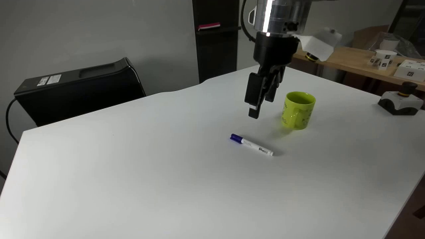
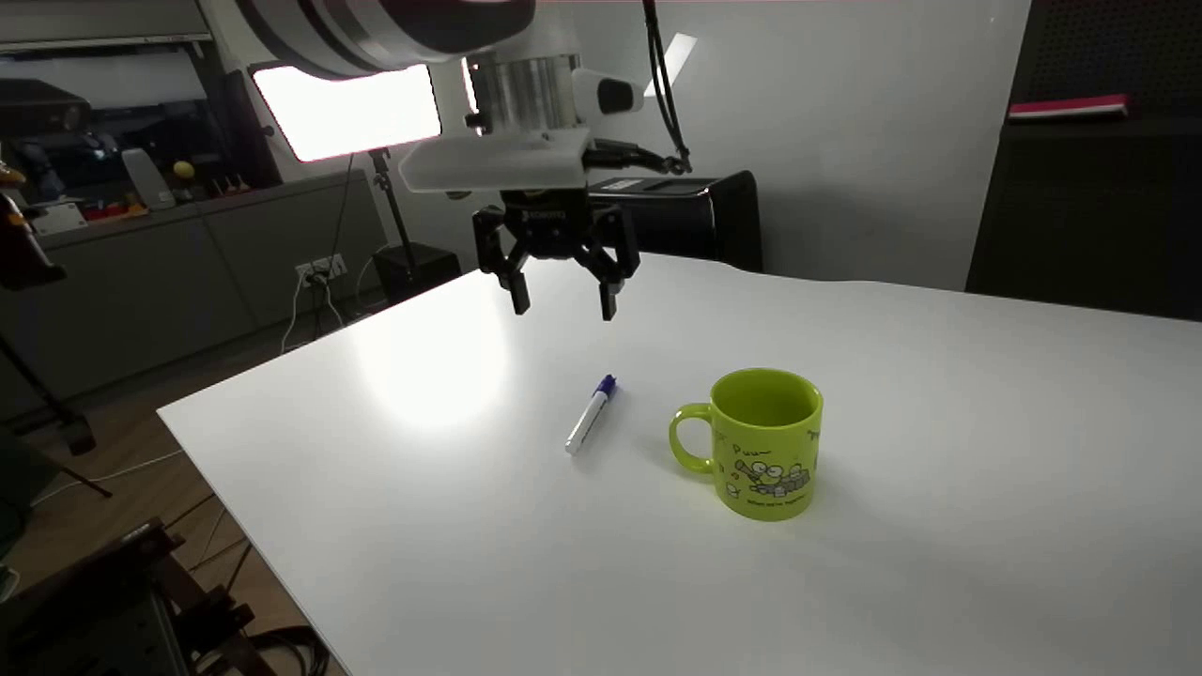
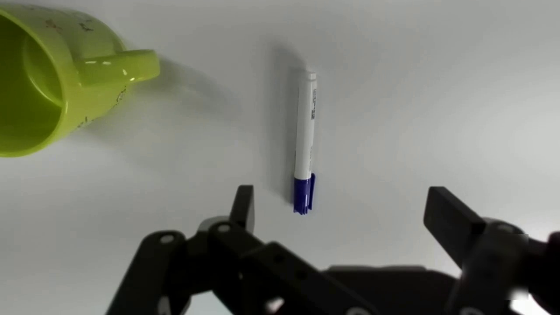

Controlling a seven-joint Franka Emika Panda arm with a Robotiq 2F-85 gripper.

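A white marker with a blue cap lies flat on the white table. Beside it stands an upright yellow-green mug, its handle on the marker's side. My gripper hangs above the table, open and empty, its two fingers wide apart. In the wrist view the marker points lengthwise up the picture, with its blue cap closest to my gripper and between the lines of the two fingers. Part of the mug shows at the upper left there, cut off by the frame's edge.
Most of the white table is bare, broadly so to the left in exterior view 1. An emergency-stop box sits at the right edge. Behind the table is a black case.
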